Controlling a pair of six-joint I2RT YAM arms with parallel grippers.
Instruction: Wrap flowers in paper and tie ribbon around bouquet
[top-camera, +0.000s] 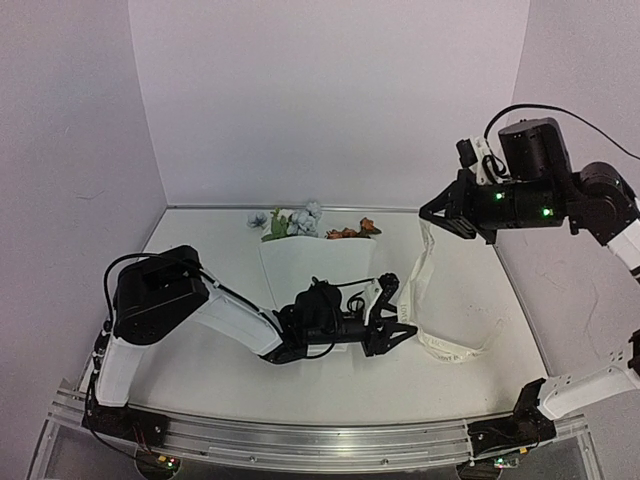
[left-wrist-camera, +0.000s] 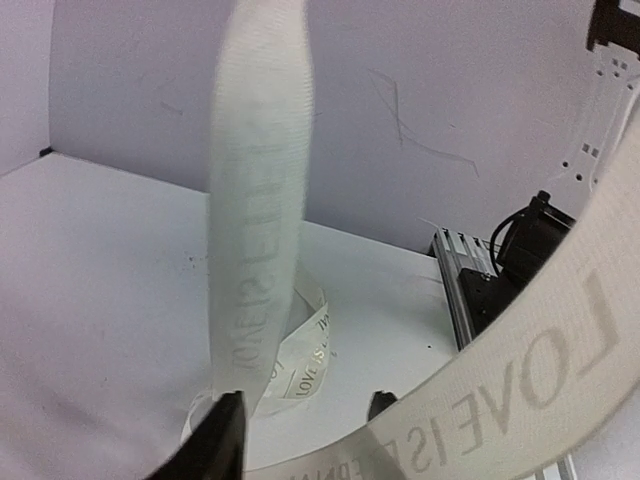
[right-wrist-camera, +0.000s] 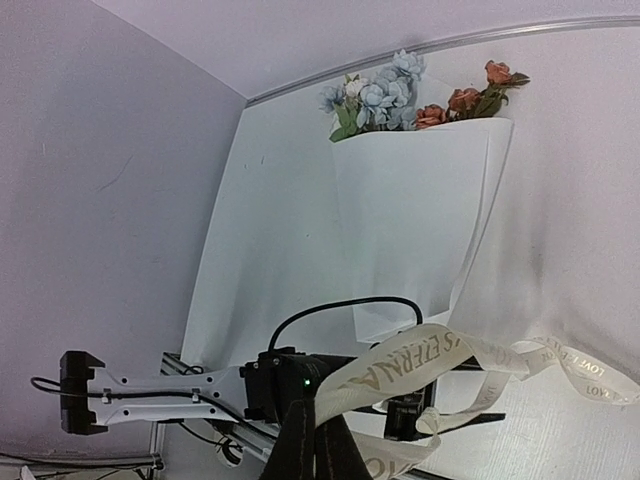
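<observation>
The bouquet (right-wrist-camera: 375, 100), blue and orange-red flowers in a white paper wrap (right-wrist-camera: 420, 200), lies at the back of the table. A cream printed ribbon (top-camera: 418, 275) hangs from my right gripper (top-camera: 428, 216), which is shut on one end in the air at the right; the right wrist view shows its closed fingers (right-wrist-camera: 300, 440). My left gripper (top-camera: 408, 325) is low over the table at the hanging ribbon. Its fingers (left-wrist-camera: 225, 430) stand apart in the left wrist view, with ribbon (left-wrist-camera: 450, 420) crossing close by; whether ribbon lies between the tips is unclear.
The loose ribbon tail (top-camera: 450, 350) curls on the table at the right. A metal rail (top-camera: 320, 430) runs along the front edge, and pale walls close in the sides and back. Bare table (top-camera: 200, 370) shows at the left front.
</observation>
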